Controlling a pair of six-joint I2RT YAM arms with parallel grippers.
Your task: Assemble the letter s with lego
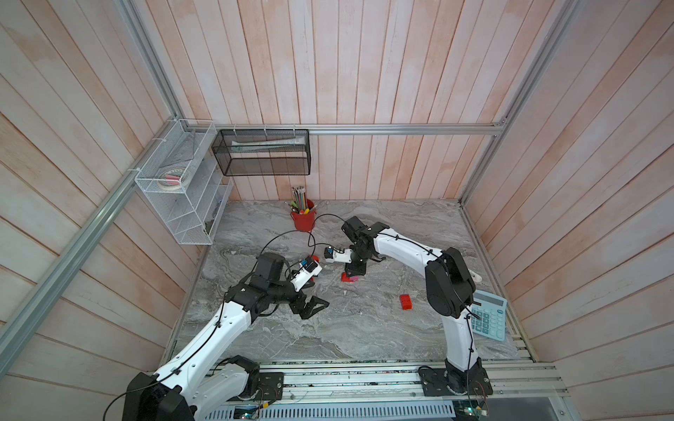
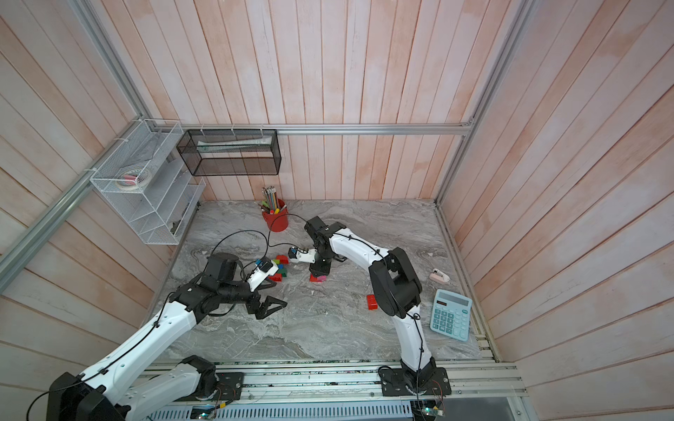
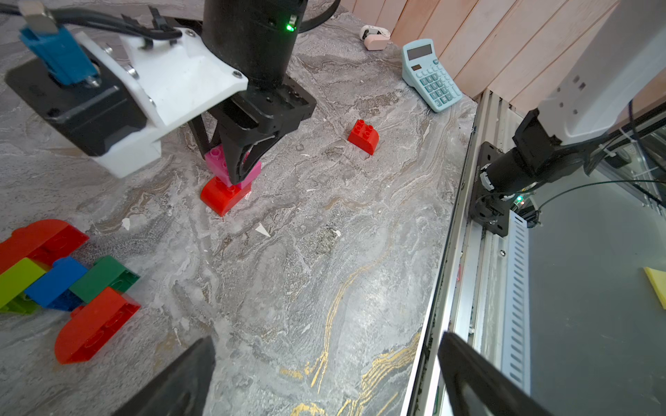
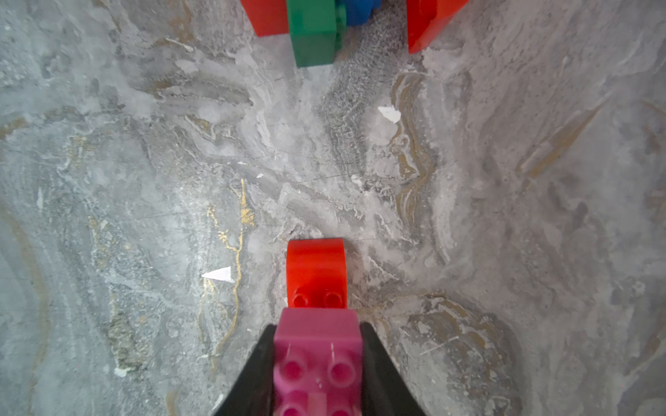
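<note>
My right gripper is shut on a pink brick (image 4: 317, 331), whose studs face up. The pink brick (image 3: 216, 163) stands over the rear part of a red brick (image 3: 223, 197) with a rounded end; whether their studs are pressed together cannot be told. In the right wrist view, the red brick's (image 4: 316, 267) front part and two studs show ahead of the pink one. My left gripper (image 1: 314, 303) stands open above the table, nothing between its fingers. A separate small red brick (image 3: 363, 136) lies on bare table to the right.
A cluster of joined bricks lies left of the right gripper: red (image 3: 97, 326), green (image 3: 105, 278), blue (image 3: 59, 280) and yellow-green (image 3: 19, 280). Further off are a red pencil cup (image 1: 303, 219) and a calculator (image 2: 450, 314). The table's front middle is clear.
</note>
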